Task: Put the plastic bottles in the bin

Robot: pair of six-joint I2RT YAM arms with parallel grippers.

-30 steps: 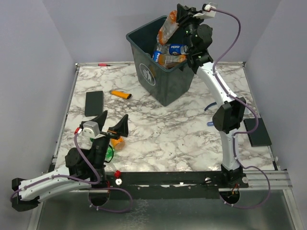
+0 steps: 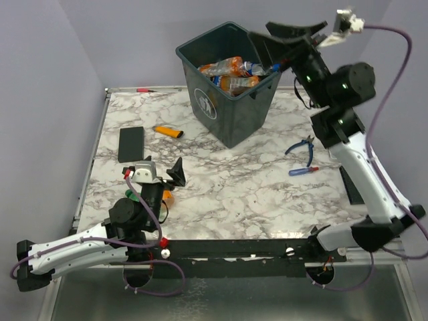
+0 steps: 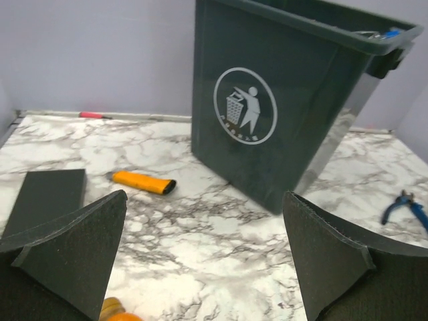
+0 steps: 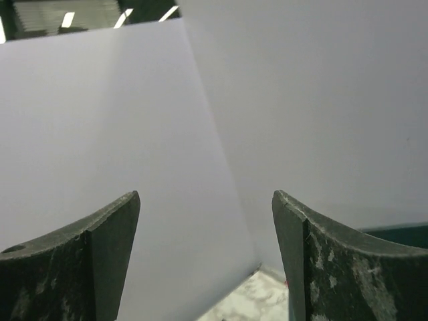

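Observation:
A dark green bin [image 2: 207, 117] with plastic bottles [image 2: 221, 68] inside stands at the back centre. My right gripper [image 2: 274, 47] is raised at the bin's right side, blurred in the top view; in the right wrist view its fingers are apart with nothing between. My left gripper [image 2: 164, 170] hangs open over the front left, above an orange bottle [image 2: 167, 197] and a green one, both mostly hidden under it. The left wrist view shows the bin [image 3: 281, 107] ahead and an orange bottle [image 3: 124, 315] at the bottom edge.
A black pad [image 2: 131, 144], an orange-handled tool [image 2: 168, 132], pliers [image 2: 301, 144], a screwdriver [image 2: 303, 171] and another dark pad [image 2: 351, 184] lie on the marble table. The middle front is clear.
The orange bottle my right gripper held a second ago lies in the bin. The right arm has since moved right. My left gripper has shifted slightly.

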